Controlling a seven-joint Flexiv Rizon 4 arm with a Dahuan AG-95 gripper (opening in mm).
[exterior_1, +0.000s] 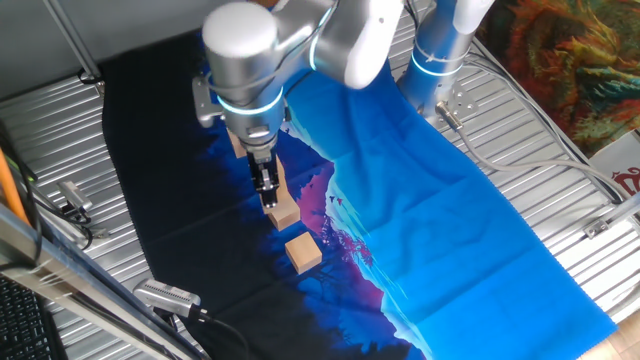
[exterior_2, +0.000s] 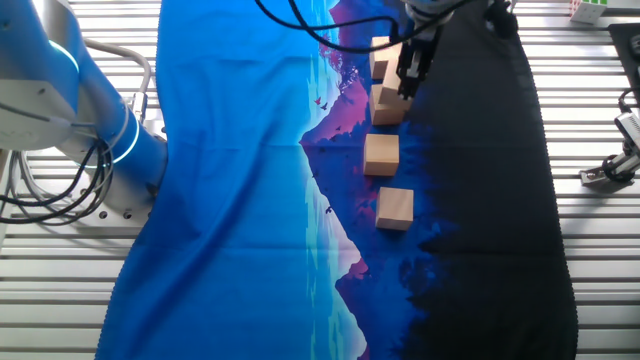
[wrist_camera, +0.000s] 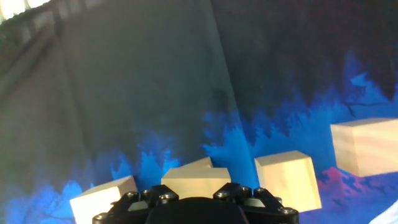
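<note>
In the wrist view a pale wooden block (wrist_camera: 196, 182) sits at the fingertips of my gripper. Its lower side is covered by the gripper, so whether the fingers close on it does not show. A corner of another block (wrist_camera: 200, 163) peeks out behind it. In exterior view 1 the dark gripper (exterior_1: 269, 204) points down over the row, partly covering a block (exterior_1: 281, 182). From exterior view 2, a pale block (exterior_2: 391, 78) at the gripper (exterior_2: 406, 92) overlaps the block (exterior_2: 387, 108) below it in the picture.
Other wooden blocks stand in the row: one at the far end (exterior_2: 379, 58), one in the middle (exterior_2: 381, 155) and one at the near end (exterior_2: 395, 209). The blue and black cloth (exterior_1: 440, 230) has free room on both sides. A cable (exterior_2: 330, 45) crosses exterior view 2.
</note>
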